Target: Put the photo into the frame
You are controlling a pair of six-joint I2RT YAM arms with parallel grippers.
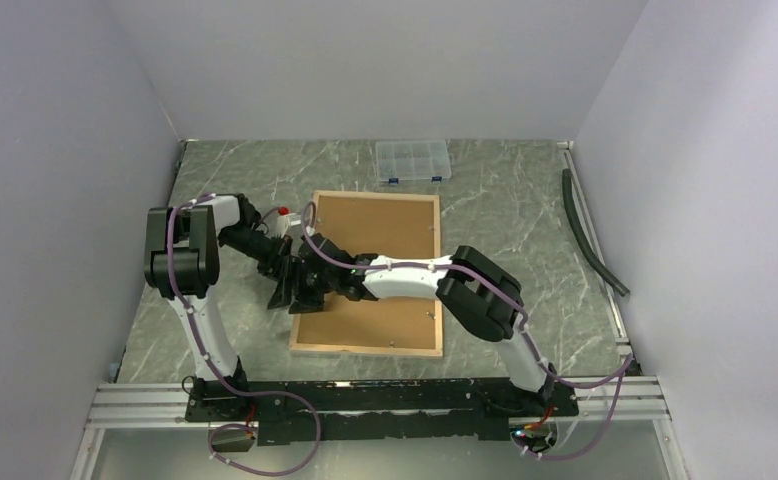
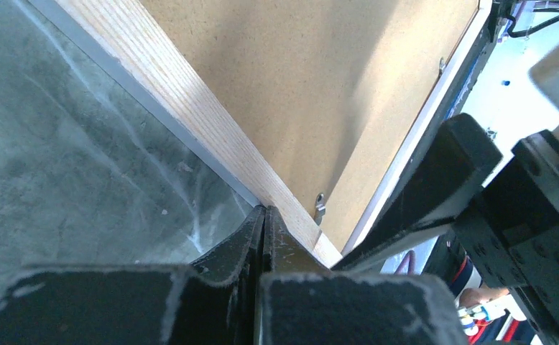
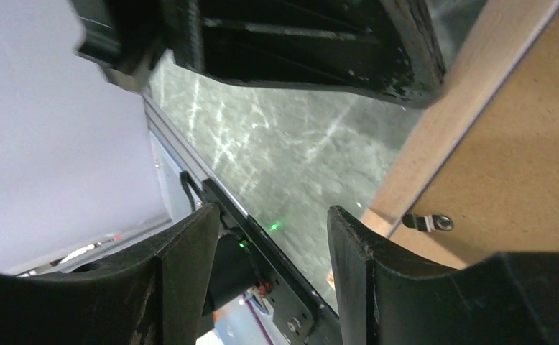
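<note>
The wooden frame (image 1: 365, 350) lies back-up on the table, its brown backing board (image 1: 395, 225) inside the rim. Small metal clips sit along the inner edges, one clip (image 2: 320, 209) near my left fingertips and another clip (image 3: 427, 223) by a corner. No photo shows. My left gripper is shut, its tips against the frame's left outer side, with nothing visible between them. Reaching across the board, my right gripper has its fingers apart over the frame's left rim. Table shows through that gap, and one finger (image 3: 352, 251) overlaps the frame's corner in view.
A clear compartment box (image 1: 413, 160) stands at the back beyond the frame. A small red-topped item (image 1: 283, 211) is beside the left arm. The right side of the table (image 1: 525, 200) is free, with a dark tube (image 1: 587, 240) along its edge.
</note>
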